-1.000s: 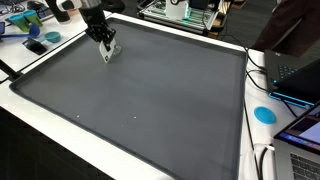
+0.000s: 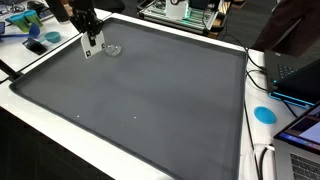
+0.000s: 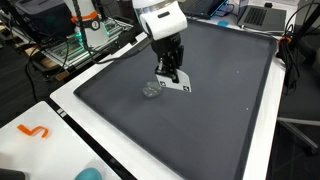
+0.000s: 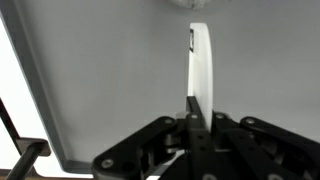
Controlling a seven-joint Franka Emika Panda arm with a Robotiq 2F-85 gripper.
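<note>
A thin white flat piece (image 4: 200,70), like a card, stands out from between the fingers of my gripper, which is shut on it. In exterior view 1 the white piece (image 2: 93,45) hangs upright below my gripper (image 2: 92,34) at the far left corner of the grey board. Exterior view 2 shows the piece (image 3: 173,80) as well, its lower edge near the board; whether it touches is unclear. A clear round dish or cup (image 2: 112,50) sits on the board close beside it, seen also as a transparent dish (image 3: 152,89) in exterior view 2.
The grey board (image 2: 140,100) is mostly bare. A blue round lid (image 2: 265,115) and laptops (image 2: 300,140) lie off its right side. Blue-green cups (image 2: 36,46) and clutter stand beyond its left edge.
My gripper has moved left with the white piece, away from the clear dish. The dish shows more openly now, and the piece appears turned more face-on to exterior view 1.
</note>
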